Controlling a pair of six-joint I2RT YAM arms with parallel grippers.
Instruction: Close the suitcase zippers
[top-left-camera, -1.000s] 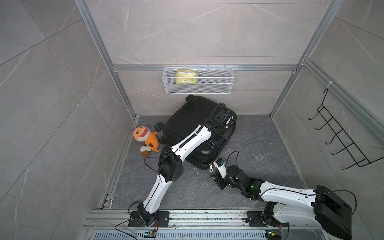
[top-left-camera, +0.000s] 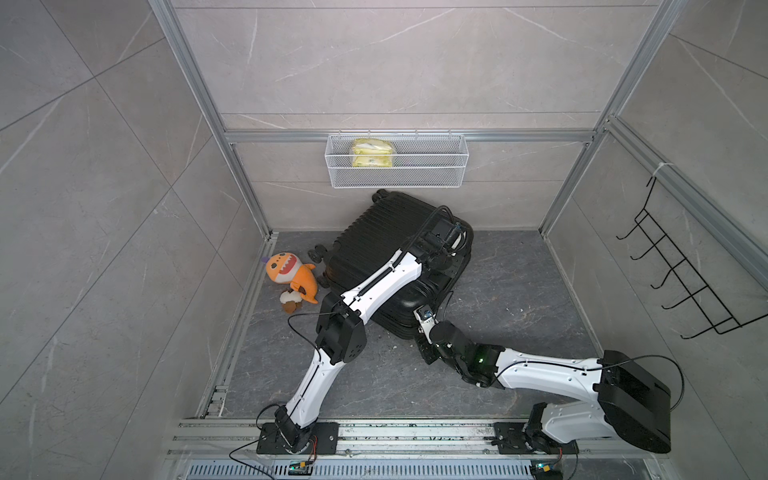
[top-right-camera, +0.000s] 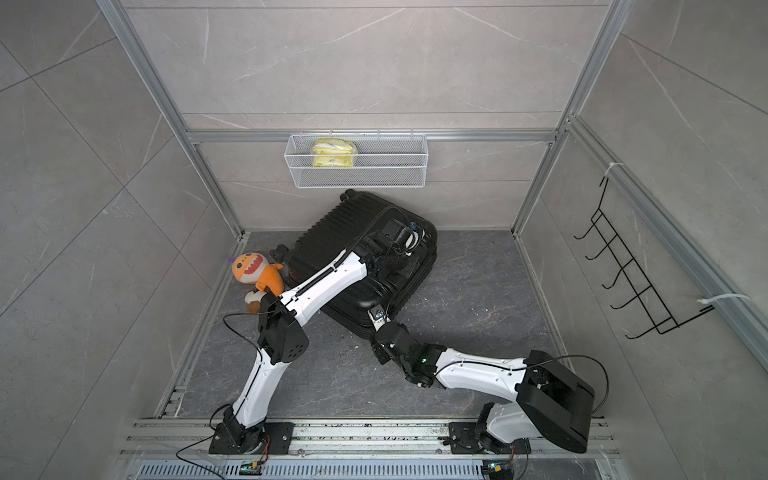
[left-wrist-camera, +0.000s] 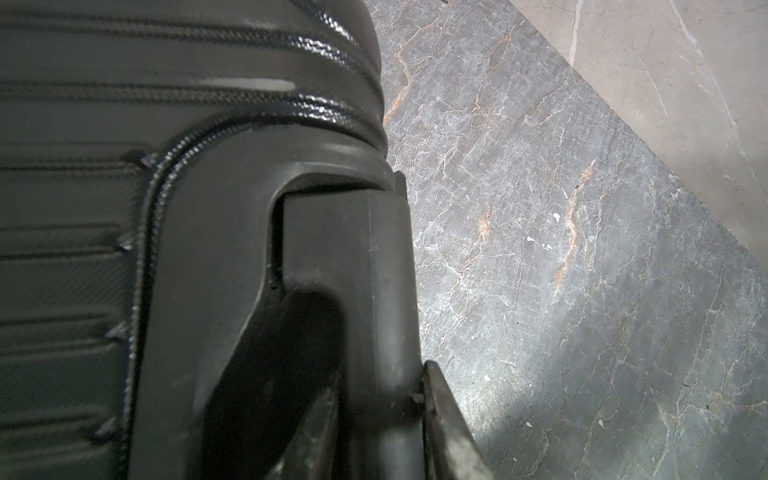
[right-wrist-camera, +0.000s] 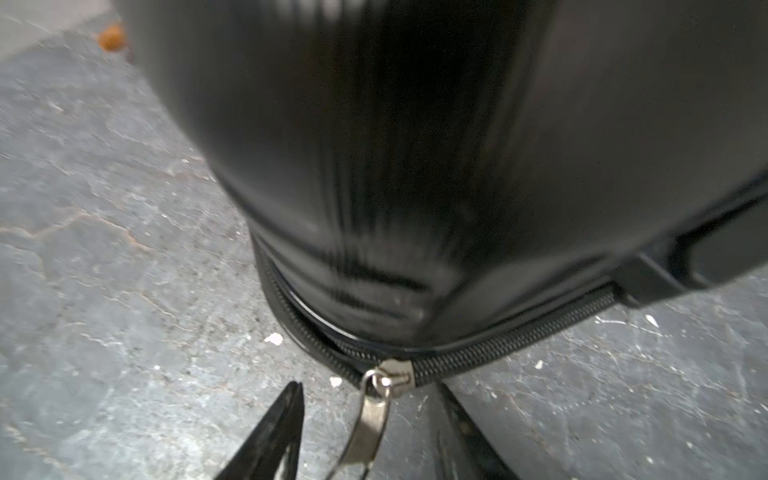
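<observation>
The black ribbed suitcase (top-left-camera: 368, 240) lies flat on the floor, set at an angle. In the left wrist view, my left gripper is shut on the suitcase's handle (left-wrist-camera: 352, 240), one finger on either side of it. At the suitcase's near corner, the right wrist view shows a silver zipper slider (right-wrist-camera: 392, 377) with its pull tab (right-wrist-camera: 368, 432) hanging down. My right gripper is open, and the tab lies between its fingers without visible contact. Left of the slider the zipper tapes (right-wrist-camera: 320, 340) stand apart; to its right the zipper track (right-wrist-camera: 520, 336) looks joined.
An orange shark toy (top-left-camera: 292, 276) and a small brown-and-white toy (top-left-camera: 290, 301) lie left of the suitcase. A white wire basket (top-left-camera: 396, 177) hangs on the back wall. Black hooks (top-left-camera: 692, 296) hang at right. Floor to the suitcase's right (top-left-camera: 520, 296) is clear.
My right gripper has moved left and slightly away from the robot base, up to the suitcase's near corner, its arm swinging along. The left arm and the suitcase have stayed put.
</observation>
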